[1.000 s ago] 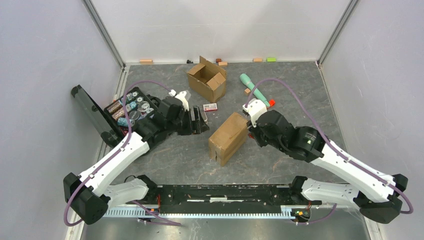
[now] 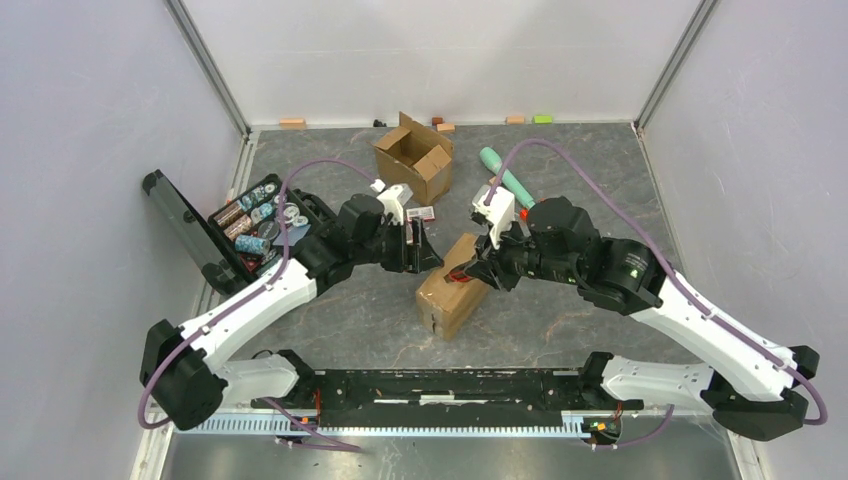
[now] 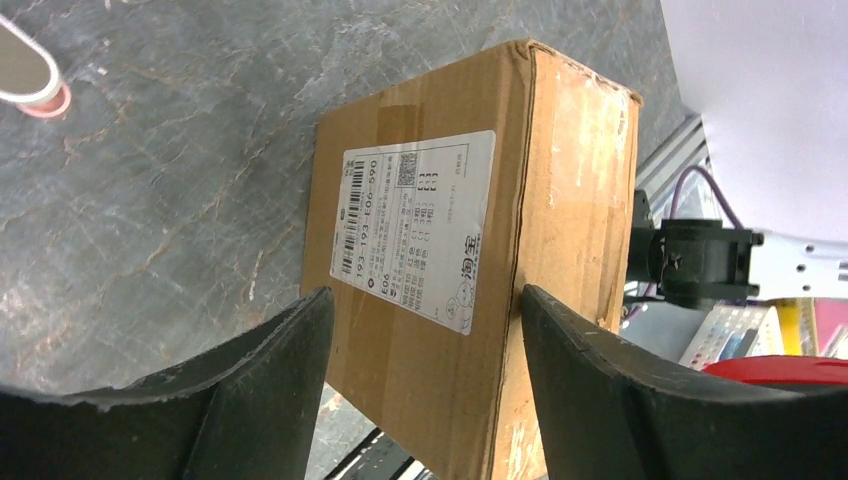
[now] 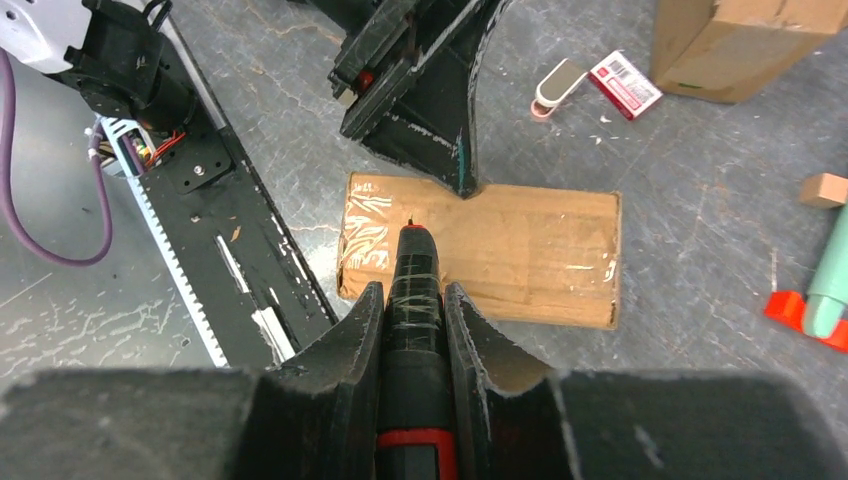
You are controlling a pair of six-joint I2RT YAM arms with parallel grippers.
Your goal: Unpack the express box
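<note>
A closed, taped brown cardboard box [image 2: 455, 285] lies on the mat between my arms. Its white shipping label [image 3: 412, 225] faces my left gripper, which stands open at the box's side; contact with the cardboard cannot be made out. In the right wrist view, a dark finger [image 4: 455, 165] of that gripper overlaps the box's long edge. My right gripper is shut on a black-and-red cutting tool [image 4: 415, 355], held above the box's taped top face [image 4: 530, 250]. Whether the tool's tip touches the tape is unclear.
An open, empty-looking carton [image 2: 415, 160] stands behind. Near it lie a small red-and-white packet [image 4: 625, 85] and a green cylindrical object [image 2: 507, 178]. An open black case [image 2: 265, 222] with several items sits at left. Mat to the box's right is clear.
My left gripper has come rightward to the box's side. The right gripper, with the tool, has moved left from the box's far end to over its top. The box has hardly shifted.
</note>
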